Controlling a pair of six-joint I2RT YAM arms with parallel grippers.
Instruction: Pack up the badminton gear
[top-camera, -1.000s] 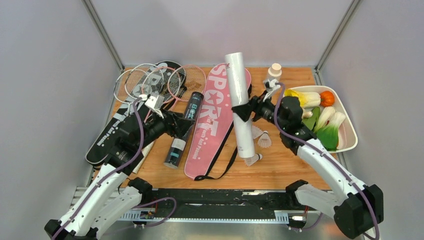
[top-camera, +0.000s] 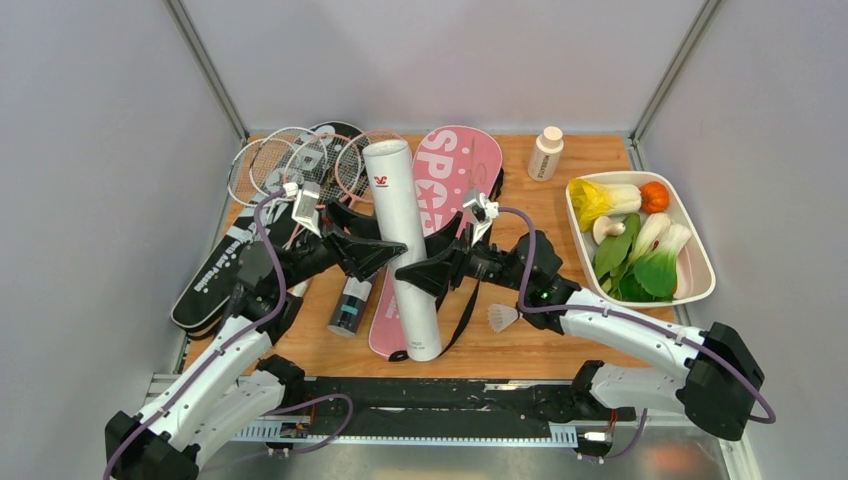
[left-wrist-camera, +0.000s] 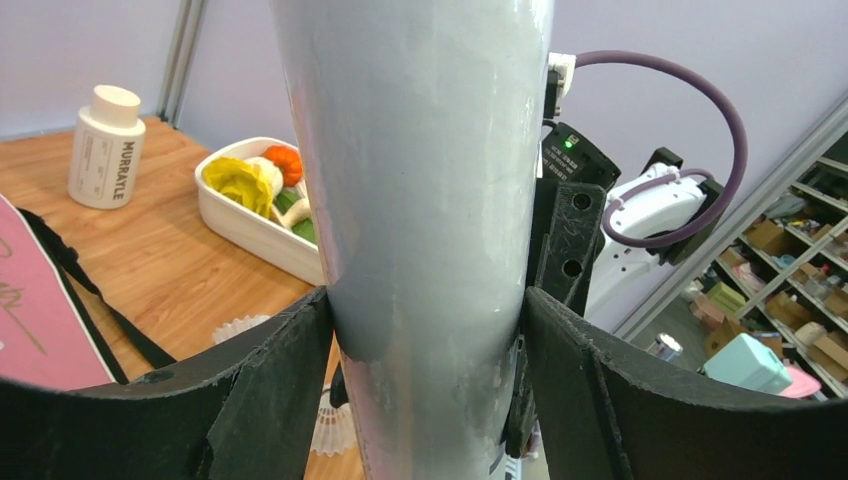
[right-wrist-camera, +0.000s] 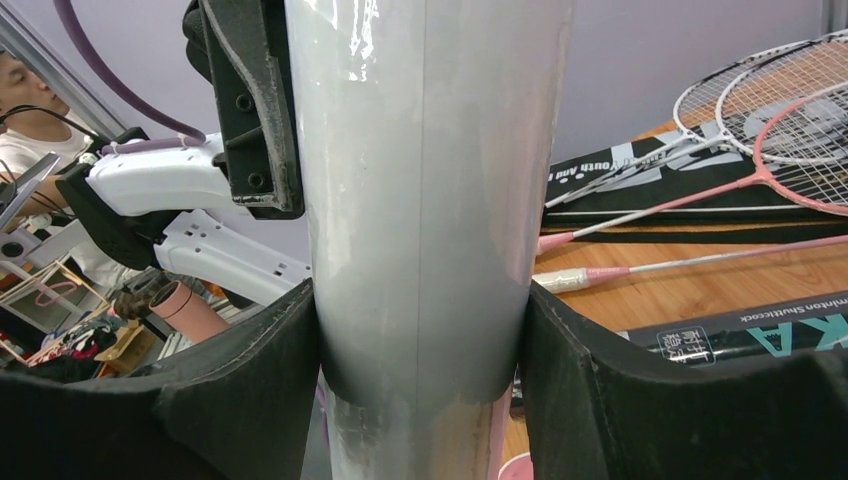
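A long white shuttlecock tube (top-camera: 409, 320) stands roughly upright between both grippers at the table's centre. My right gripper is shut on it. My left gripper also has fingers against both sides of the tube, seemingly closed around it. Below lie a pink racket bag (top-camera: 455, 150) and a dark tube (top-camera: 349, 312). Several rackets (top-camera: 265, 160) lie on the black bag (top-camera: 205, 285) at left. Shuttlecocks (top-camera: 502, 317) lie right of the pink bag, partly hidden.
A white tray of vegetables (top-camera: 705, 280) sits at the right, with a white bottle (top-camera: 546, 155) at the back. Bare wooden table (top-camera: 590, 350) shows at the front right.
The right gripper has moved leftward with the white tube, which is now more upright. The left gripper has moved onto the tube, its fingers now around it.
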